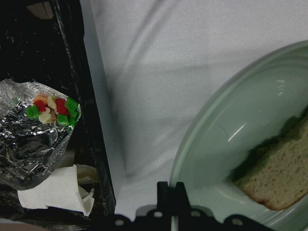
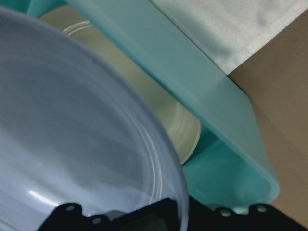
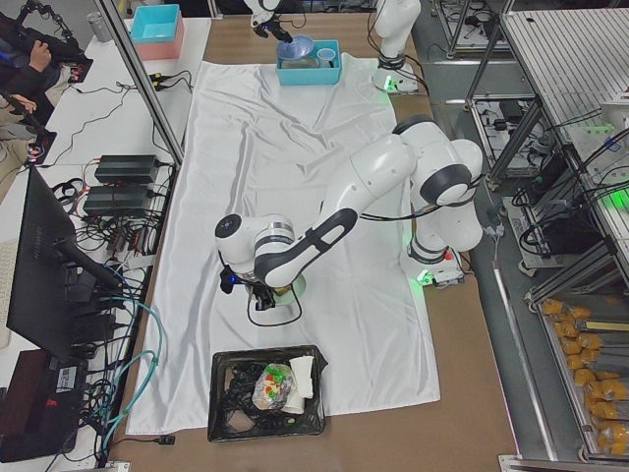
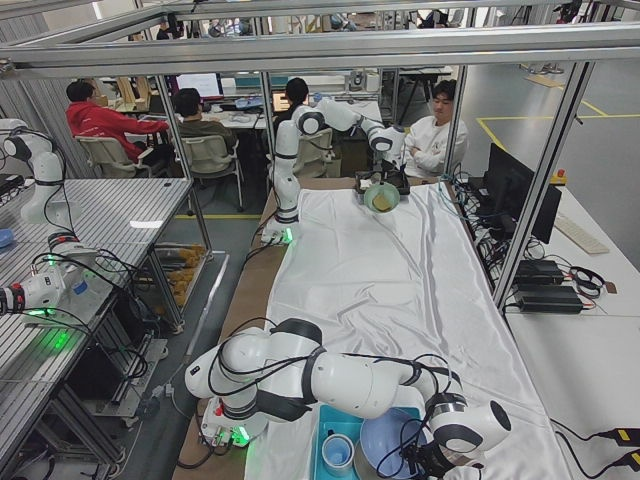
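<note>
A green plate [image 1: 221, 115] with a bread piece [image 1: 274, 168] on it is held at its rim by my left gripper, which is shut on it, beside a black bin [image 3: 221, 393] holding foil with colourful bits [image 1: 53, 109] and white paper [image 1: 53, 190]. At the far end, my right gripper is shut on the rim of a blue bowl [image 2: 82, 120], over a teal basin [image 2: 207, 110] with a pale dish [image 2: 178, 130] and a cup [image 4: 338, 452].
The white cloth [image 3: 236, 128] between the basin and bin is mostly clear. A monitor and cables line one long side; metal tables and frames stand along the other.
</note>
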